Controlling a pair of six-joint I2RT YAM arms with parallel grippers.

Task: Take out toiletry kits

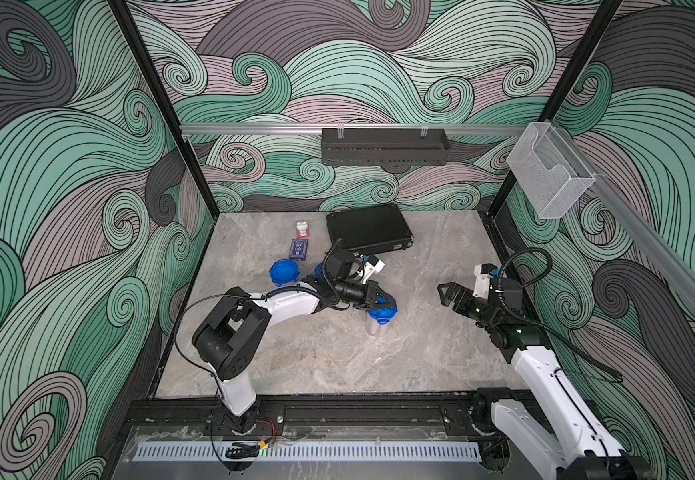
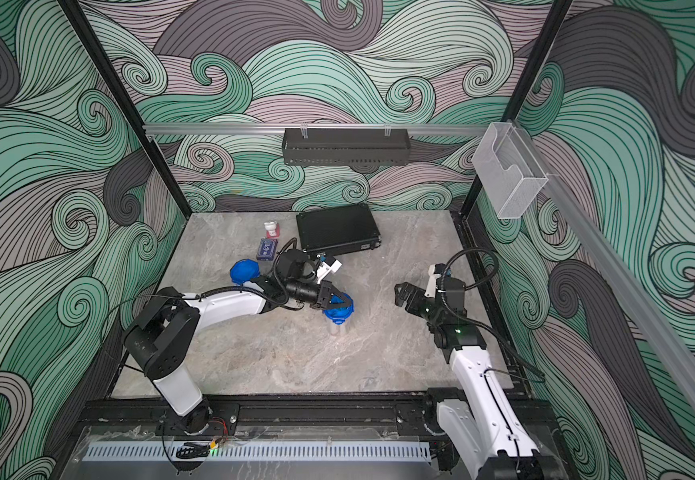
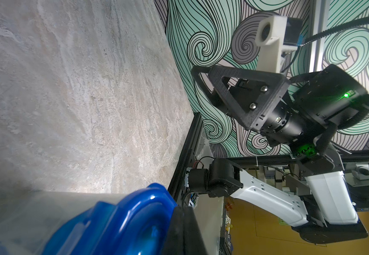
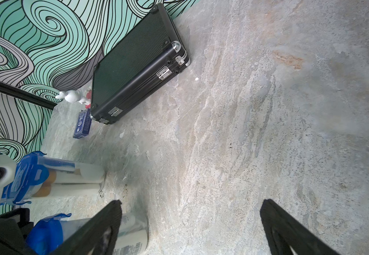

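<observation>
A clear container with a blue lid (image 1: 382,314) stands near the table's middle, upright. My left gripper (image 1: 385,303) is at that lid; in the left wrist view its fingers (image 3: 176,233) are together beside the raised blue rim (image 3: 152,199), and nothing shows between them. Whether they touch the rim, I cannot tell. A second blue-lidded container (image 1: 284,272) is farther back left, and a little blue of another shows behind the left arm. Toiletries show through the clear wall of a container (image 4: 76,178) in the right wrist view. My right gripper stands open and empty over the table's right side.
A black case (image 1: 369,229) lies at the back. Left of it are a small dark blue box (image 1: 298,249) and a white figure (image 1: 302,229). A wire basket (image 1: 551,172) hangs at the right and a black shelf (image 1: 385,147) at the rear. The table's front middle is clear.
</observation>
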